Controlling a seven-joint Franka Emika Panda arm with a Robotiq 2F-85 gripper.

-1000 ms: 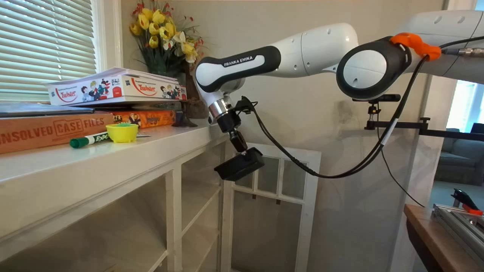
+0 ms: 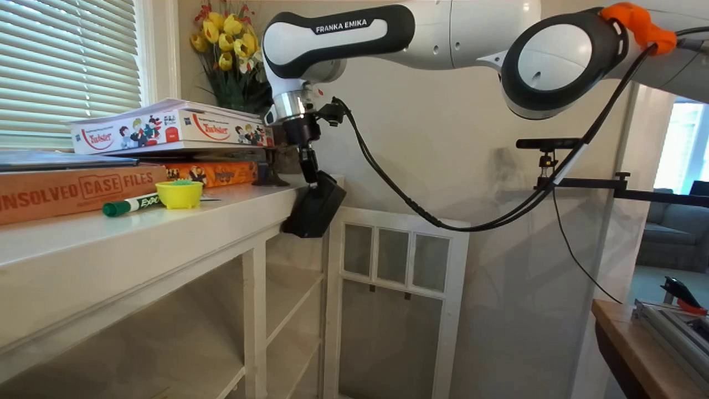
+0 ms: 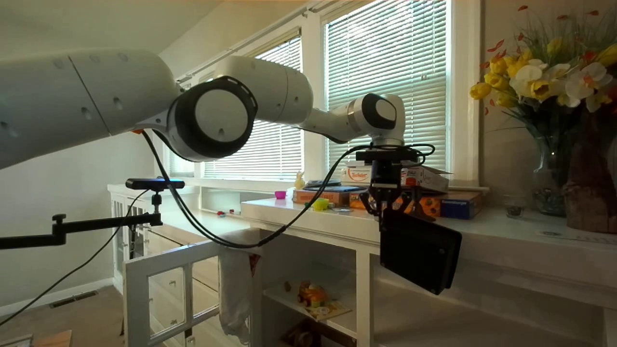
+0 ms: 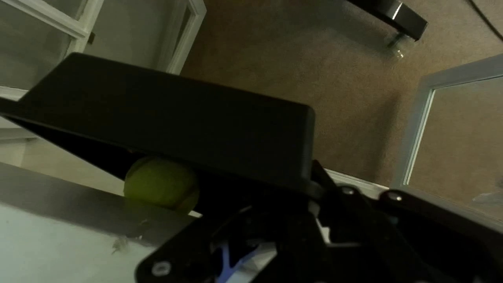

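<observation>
A black open-topped box point(image 2: 315, 207) hangs from my gripper point(image 2: 312, 183), tilted steeply, just off the front edge of the white counter point(image 2: 229, 211). In exterior view 2 the same box point(image 3: 419, 249) dangles below the gripper point(image 3: 382, 211), in front of the cabinet. The fingers are shut on it, seemingly at its rim. Inside the box point(image 4: 174, 122), the wrist view shows a yellow-green ball point(image 4: 162, 183) resting near the side facing the counter. The fingertips themselves are dark and mostly hidden by the box.
Game boxes point(image 2: 173, 133), a yellow cup point(image 2: 179, 195) and a green marker point(image 2: 133, 204) lie on the counter. A flower vase point(image 3: 546, 173) stands at its far end. Below is an open cabinet shelf point(image 3: 341, 309); a glass-paned door point(image 2: 399, 259) stands open.
My arm has risen and moved left toward the counter with the box. The box has gone from slightly tilted to steeply tilted.
</observation>
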